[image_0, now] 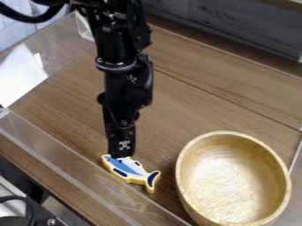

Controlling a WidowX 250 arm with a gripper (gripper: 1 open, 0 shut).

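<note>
A flat blue and white fish with a yellow edge (138, 175) lies on the wooden table, left of a round wooden bowl (232, 177). The black gripper (122, 146) hangs upright from the arm just above the fish's left end, open, with its fingertips close over that end. Whether they touch it cannot be told from this view, and the space between the fingers is largely hidden.
The tabletop (200, 88) is bare behind the bowl and gripper. Clear strips run along the left and right edges, and a grey wall stands at the back. A white sheet lies at the far left.
</note>
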